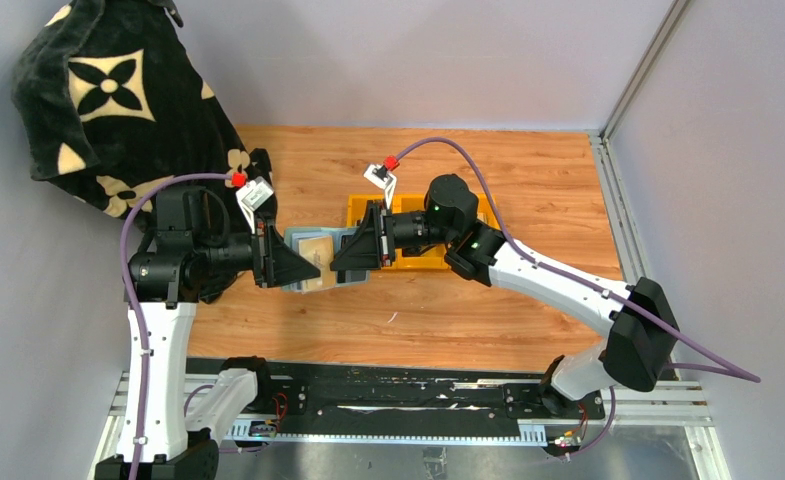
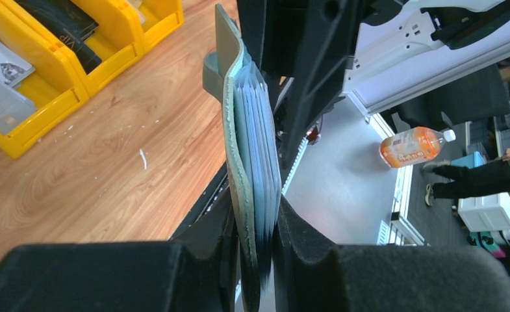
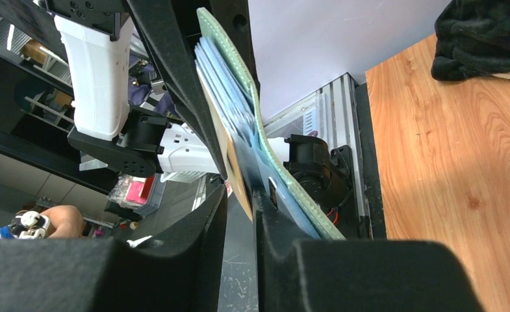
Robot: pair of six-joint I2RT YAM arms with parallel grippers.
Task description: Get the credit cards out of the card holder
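The open card holder [image 1: 295,240], pale green-blue with clear sleeves, is held up between my two arms. My left gripper is shut on it, the sleeves pressed between its fingers. A tan card [image 1: 317,258] shows on its upper face in the top view, and a dark card [image 1: 344,274] lies partly under my right gripper [image 1: 336,266]. In the right wrist view the right fingers [image 3: 206,242] stand apart, with the lower corner of the tan card [image 3: 238,185] in the gap. The holder's sleeves [image 3: 229,94] run behind the finger on the right of that view; whether it touches them I cannot tell.
Yellow bins [image 1: 423,262] with small items stand on the wooden table [image 1: 528,320] behind the right gripper. A dark patterned cloth [image 1: 118,110] hangs at the left. The table's front and right side are clear.
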